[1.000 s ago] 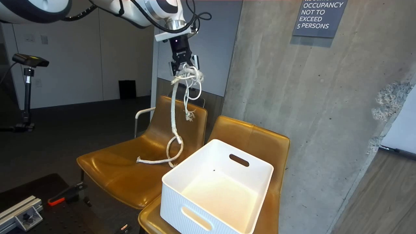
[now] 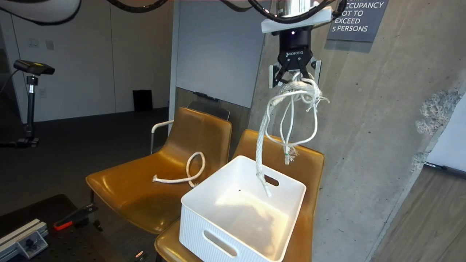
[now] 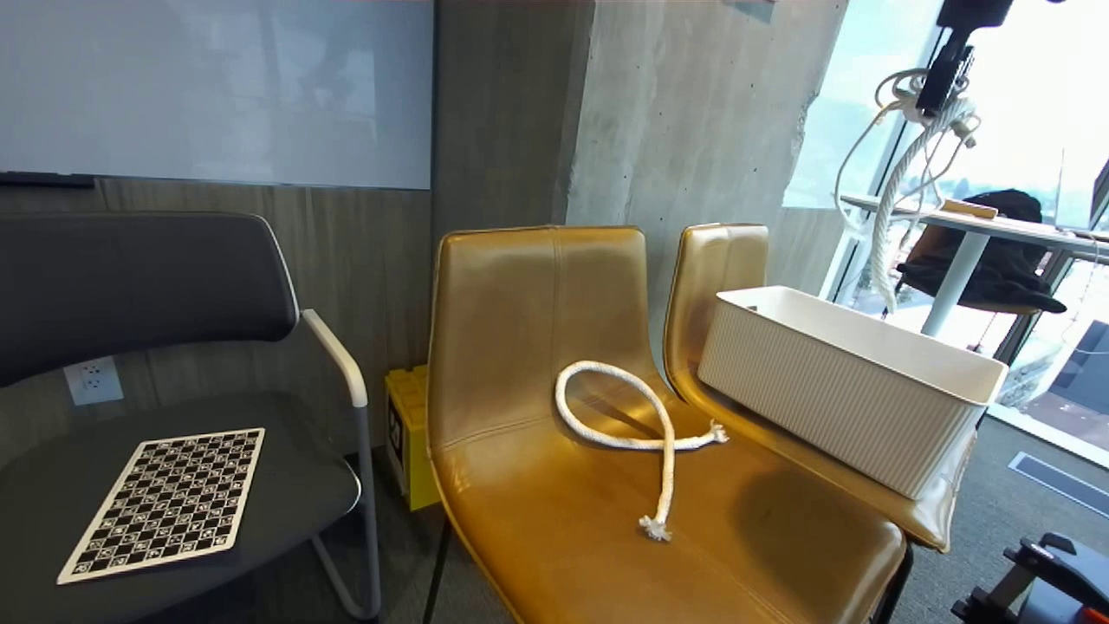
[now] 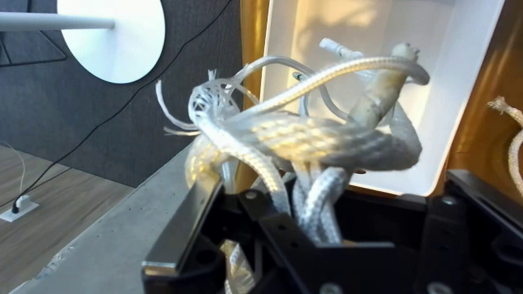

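A bundle of white rope (image 2: 299,89) hangs from my gripper (image 2: 296,78), which is shut on it; exactly where the fingers grip is hidden. One thick end trails down over the white bin (image 2: 194,227), its tip within the bin's outline in exterior view 1. Thin cords form loops beside it. In the wrist view, knotted rope (image 4: 314,139) and frayed strands fill the space in front of the fingers, with the bin floor visible behind. No rope lies on the bare floor of the bin.
The bin stands on one tan chair (image 2: 312,163). On the neighbouring tan chair (image 3: 541,291) lies a separate white rope piece (image 3: 613,442), curled in a loop. A concrete wall (image 2: 371,131) rises behind the bin. A dark chair (image 3: 156,281) holds a checkered board (image 3: 171,504).
My gripper has moved right, carrying the rope bundle from above the left tan chair to above the bin. The bin and the loose rope piece have stayed in place.
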